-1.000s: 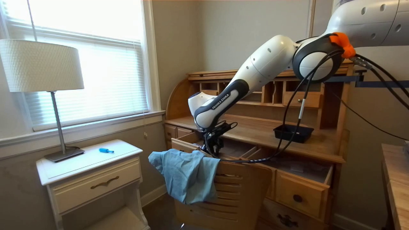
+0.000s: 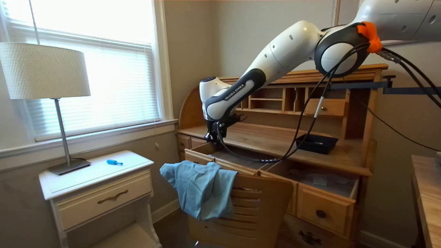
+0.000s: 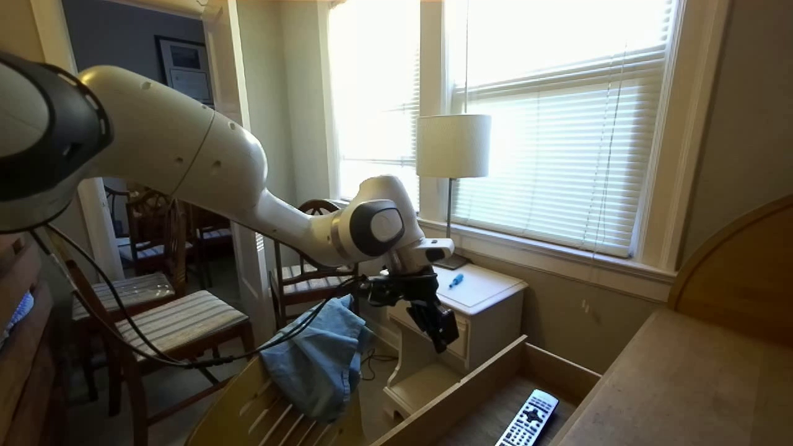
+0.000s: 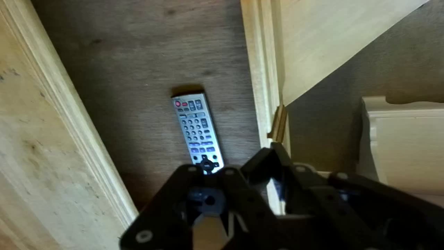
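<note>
My black gripper (image 3: 444, 343) hangs above an open desk drawer (image 3: 476, 386), its tip pointing down. In exterior view 1 the gripper (image 2: 215, 138) is small, and its fingertips are hard to make out. Its fingers look shut, though whatever lies between them does not show clearly. A silver remote control (image 4: 198, 129) with dark and coloured buttons lies face up on the drawer's floor in the wrist view. The same remote (image 3: 529, 420) appears near the bottom edge in exterior view 2, apart from the gripper.
A chair with a blue cloth (image 2: 200, 186) stands in front of the drawers. Left of it, a white nightstand (image 2: 97, 167) holds a lamp and a small blue item (image 2: 114, 162). On the desktop is a black tray (image 2: 317, 143). Another drawer (image 2: 322, 182) stands open.
The arm has risen, lifting the gripper up from the drawer and slightly left in exterior view 1. The hanging cable has lifted with it. The furniture and cloth have stayed put.
</note>
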